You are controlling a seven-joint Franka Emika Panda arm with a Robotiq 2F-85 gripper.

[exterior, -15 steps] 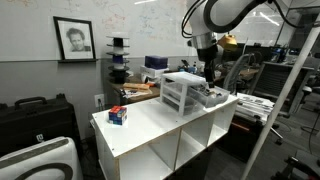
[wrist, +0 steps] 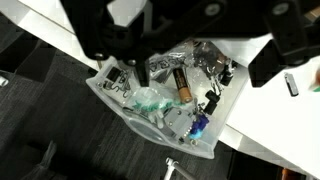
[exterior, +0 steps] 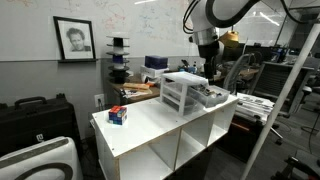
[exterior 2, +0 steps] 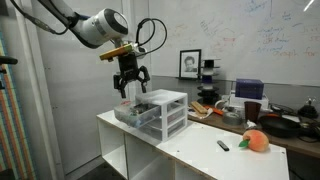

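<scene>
My gripper is open, its dark fingers spread wide with nothing held between them. It points down over a pulled-out clear drawer [exterior 2: 137, 117] of a white drawer unit [exterior: 184, 90]. Inside the drawer, the wrist view shows a crumpled clear plastic piece [wrist: 152, 98], a brown cylinder [wrist: 182, 84], a blue item [wrist: 199, 125] and several small dark parts. In exterior view 2, the gripper [exterior 2: 130, 84] hangs above the drawer, apart from its contents. The fingers hide part of the drawer's far side in the wrist view.
The unit stands on a white shelf top [exterior: 150, 125]. A red and blue cube [exterior: 117, 115] lies at its left end in exterior view 1. An orange round item [exterior 2: 253, 141] and a small dark object [exterior 2: 219, 144] also lie on the top. Much of the middle surface is clear.
My arm appears slightly higher than a second ago. The drawer unit and the things on the shelf top stay in place.
</scene>
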